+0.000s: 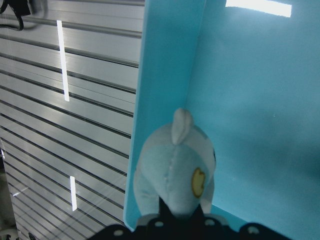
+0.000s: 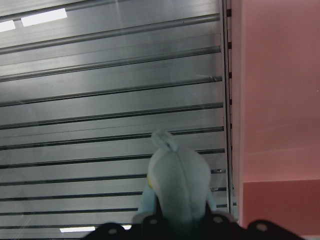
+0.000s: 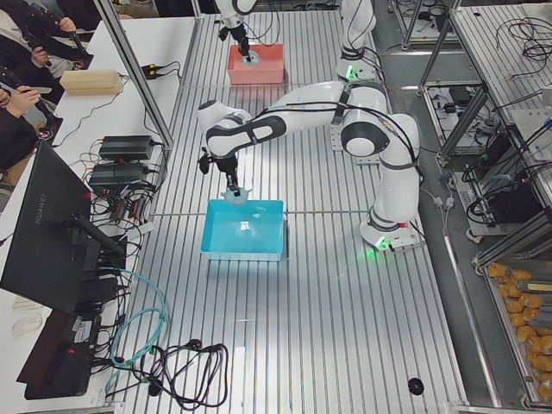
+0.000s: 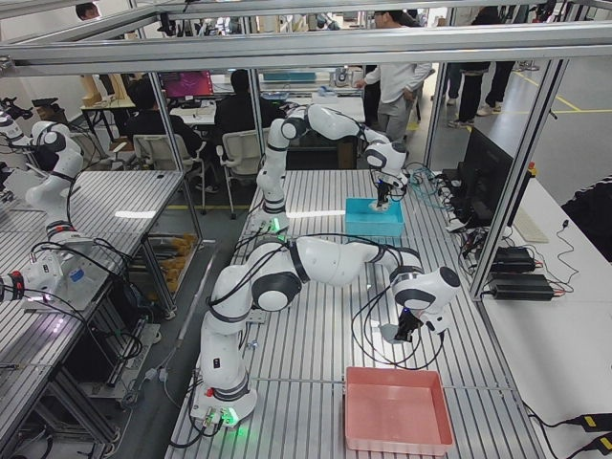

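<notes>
A pale blue-grey plush toy with a yellow patch point(image 1: 172, 170) is held in my left gripper point(image 3: 231, 185), lifted at the far rim of the teal bin point(image 3: 241, 233); the left wrist view shows it over the bin's wall. My right gripper point(image 4: 404, 330) is shut on another pale plush toy point(image 2: 180, 185), which hangs beside the pink bin point(image 4: 397, 411), over the slatted table in the right wrist view. Both toys hide most of the fingers in the wrist views.
The slatted metal table point(image 3: 328, 293) has free room around both bins. Loose cables point(image 3: 190, 371) lie at its near left corner. A monitor point(image 3: 60, 233) and metal frame posts point(image 3: 134, 73) line the left side.
</notes>
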